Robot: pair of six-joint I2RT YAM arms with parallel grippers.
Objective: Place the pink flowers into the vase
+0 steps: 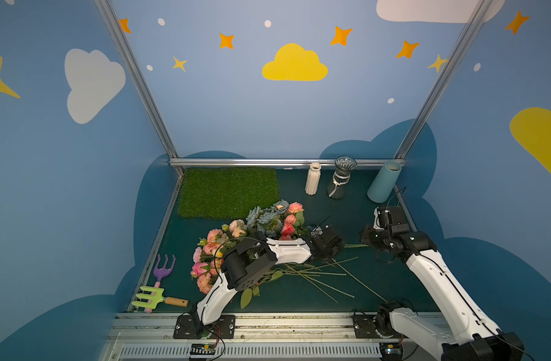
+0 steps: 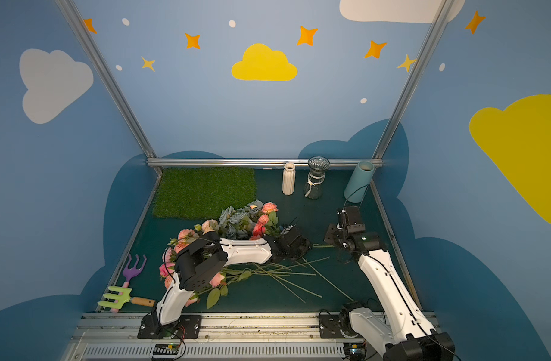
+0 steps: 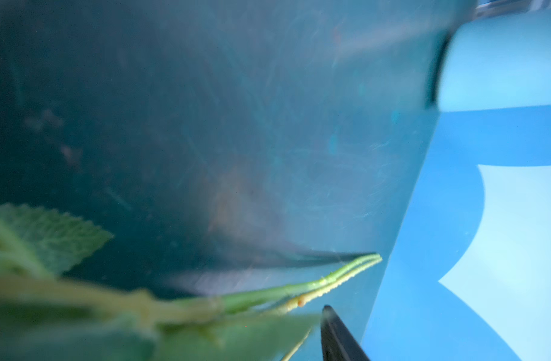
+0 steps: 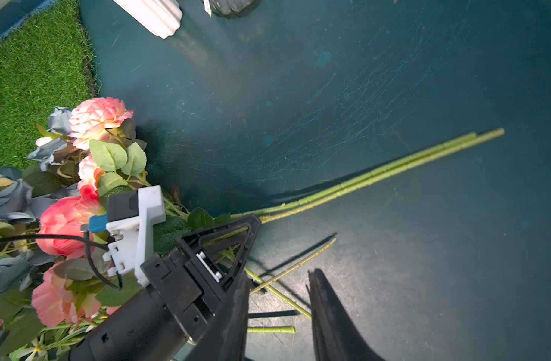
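Note:
Pink flowers (image 1: 287, 229) with grey-blue blooms lie in a bunch at the table's middle; more pink and peach flowers (image 1: 200, 268) lie left, partly behind my left arm. My left gripper (image 1: 334, 242) is low over green stems (image 4: 384, 172) that extend rightward past its fingertip. One of its fingers (image 3: 341, 338) shows near the stems in the left wrist view; how far its fingers stand apart is hidden. My right gripper stands open to the right, nothing between its fingers. Along the back are a white vase (image 1: 312, 180), a glass vase (image 1: 339, 183) and a teal vase (image 1: 384, 183).
Green turf (image 1: 227, 191) covers the back left. Purple and green garden forks (image 1: 155, 297) lie front left. Loose stems (image 1: 323, 282) cross the table in front of my left gripper. Bare table (image 1: 347, 216) lies between my grippers and the vases.

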